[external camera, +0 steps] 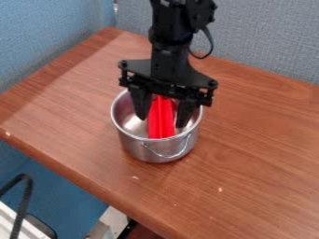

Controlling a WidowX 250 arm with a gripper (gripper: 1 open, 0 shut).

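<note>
A silver metal pot (155,147) stands upright on the wooden table, near the middle of the view. Inside it is a long red object (161,121). The black gripper (162,106) reaches down from the top into the pot, its fingers on either side of the red object's upper part. Whether the fingers press on it is hard to see, as the gripper body hides part of it.
The wooden table (249,177) has clear room to the right and at the back left. Blue-grey walls border it at the back and left. A white item with a black cable (22,210) lies off the table's lower left edge.
</note>
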